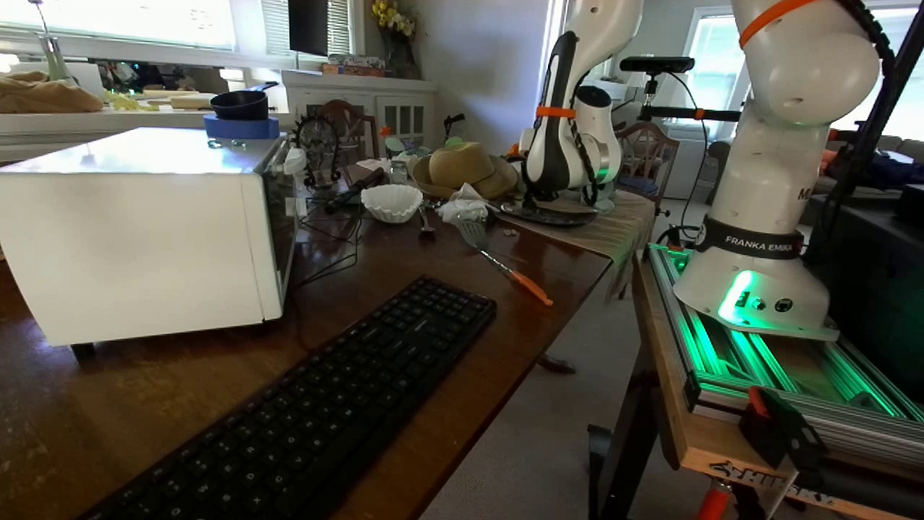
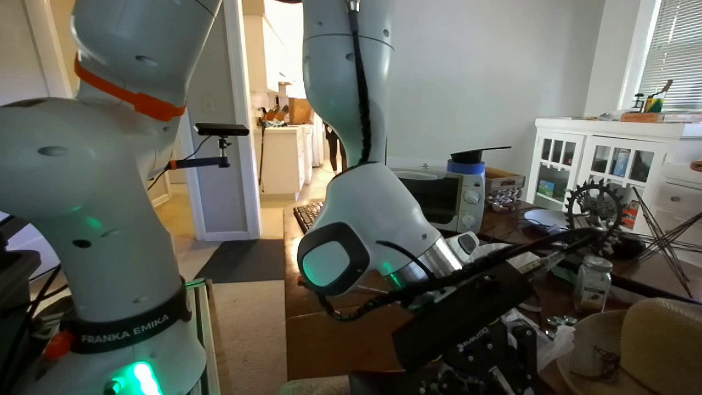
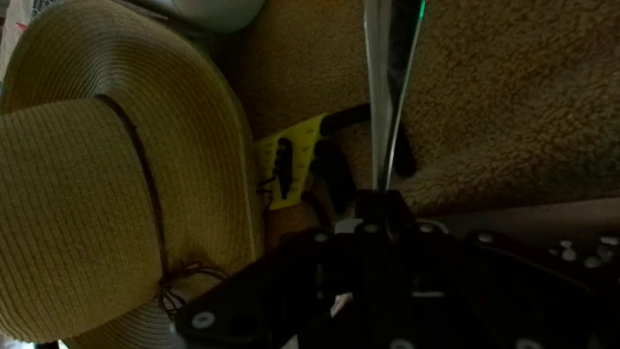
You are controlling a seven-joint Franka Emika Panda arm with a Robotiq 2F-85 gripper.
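Note:
In the wrist view my gripper is shut on a shiny metal utensil (image 3: 383, 99), narrow at the fingertips and wider toward the top of the view. What kind of utensil it is, I cannot tell. Beneath it lies a brown fleecy cloth (image 3: 511, 104), with a yellow card (image 3: 293, 157) holding black-handled items. A straw hat (image 3: 192, 151) is close by on the left. From the second exterior side, the gripper (image 2: 490, 362) appears low at the table's near end, its fingertips hidden or too dark to make out.
On the table are a black keyboard (image 1: 320, 390), a white toaster oven (image 1: 147, 251), a white scalloped bowl (image 1: 391, 204) and a fork with an orange handle (image 1: 528, 287). A lidded glass jar (image 2: 592, 283) stands near the arm. Bare wood lies between keyboard and fork.

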